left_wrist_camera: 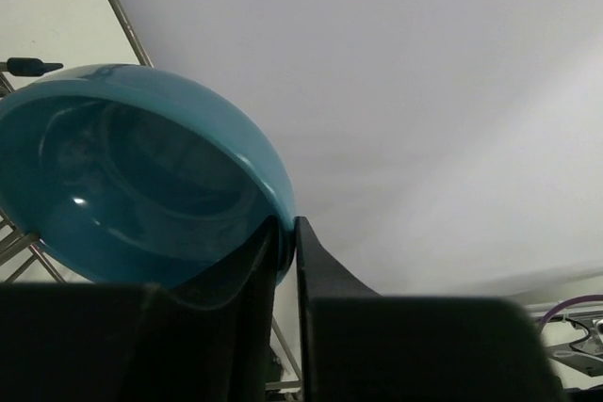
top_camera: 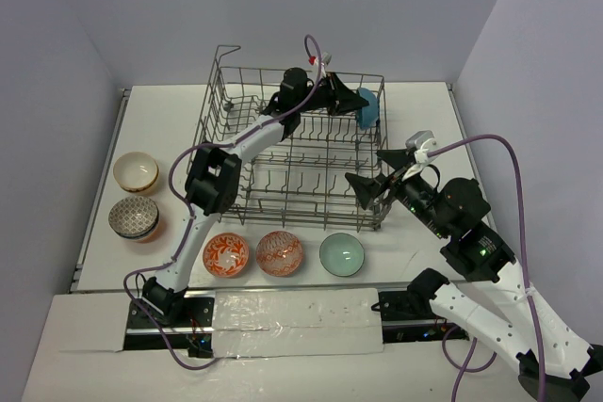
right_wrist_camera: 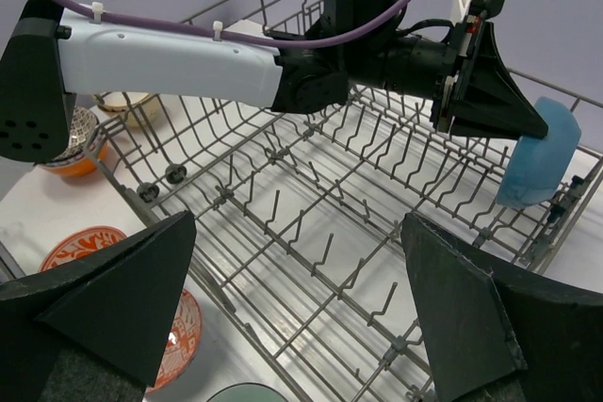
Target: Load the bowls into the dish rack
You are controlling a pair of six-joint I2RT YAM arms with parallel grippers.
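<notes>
A blue bowl (top_camera: 368, 109) stands tilted on its side in the far right corner of the wire dish rack (top_camera: 286, 199). My left gripper is shut on the rim of this blue bowl (left_wrist_camera: 141, 176); rack wires show at the bowl's lower left. In the right wrist view the blue bowl (right_wrist_camera: 544, 157) is seen from its outer side, low among the tines. Above the rack's near right side, my right gripper (top_camera: 366, 176) is open and empty. In front of the rack lie two orange-patterned bowls (top_camera: 226, 254) (top_camera: 280, 253) and a green bowl (top_camera: 342, 254).
Left of the rack are a stack of cream bowls (top_camera: 136, 171) and a stack of dark-patterned bowls (top_camera: 134, 217). The left arm (top_camera: 221, 176) reaches across the rack's left part. The rack's middle rows (right_wrist_camera: 311, 223) hold no bowls.
</notes>
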